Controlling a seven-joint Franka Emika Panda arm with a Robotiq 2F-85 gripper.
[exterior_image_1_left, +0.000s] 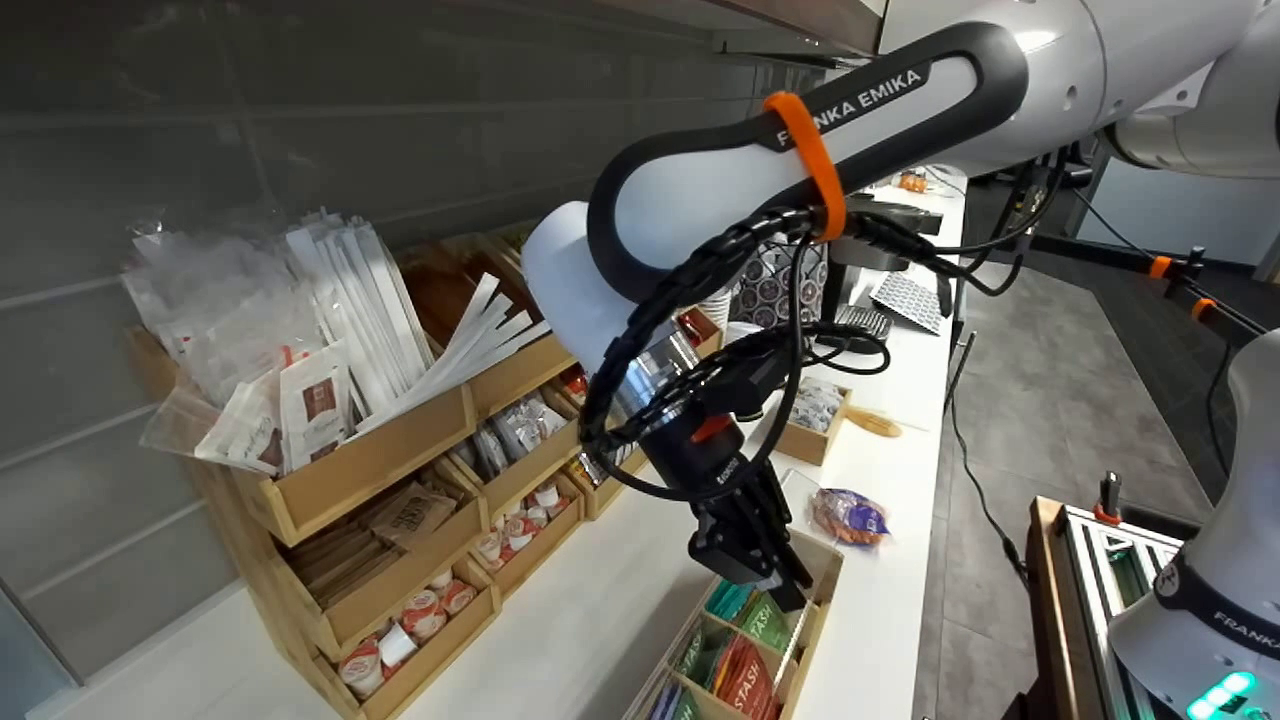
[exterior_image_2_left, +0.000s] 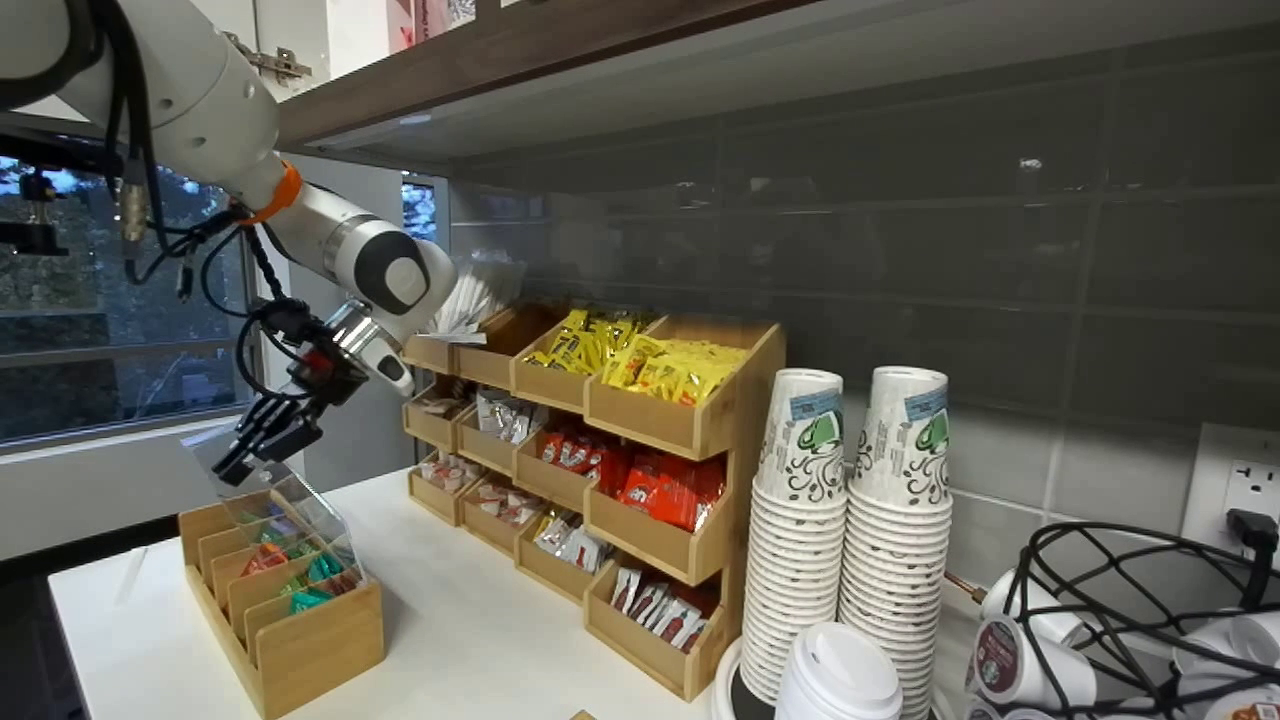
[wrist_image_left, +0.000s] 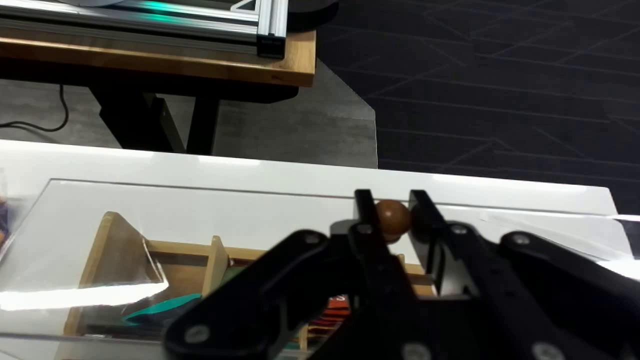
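Note:
My gripper is shut on a round brown knob fixed to a clear lid. Beneath the lid is a wooden tea box, divided into compartments with colourful tea packets. In exterior view 2 the lid stands tilted up over the box, its raised side at my gripper. From exterior view 1, my gripper is above the box's far end, and the knob cannot be made out there.
Along the wall stands a tiered wooden rack of packets, with stacked paper cups beside it. A purple-wrapped item lies near the counter's front edge. White counter is bare between box and rack.

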